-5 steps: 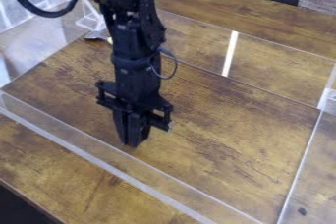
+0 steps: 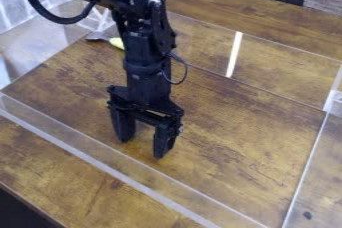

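Note:
My black gripper (image 2: 144,132) hangs low in the middle-left of the camera view, its two fingers spread open just above the wooden surface (image 2: 247,142). I see nothing between the fingers. Behind the arm at the upper left, a small pale object with a yellow-green part (image 2: 115,42) is partly hidden.
Clear plastic borders frame the wooden area on the left, front and right. A white strip (image 2: 235,55) lies toward the back right. The wood to the right of my gripper is bare.
Compared with a second ago, the fingers stand farther apart and the gripper is turned slightly. The wooden surface looks the same.

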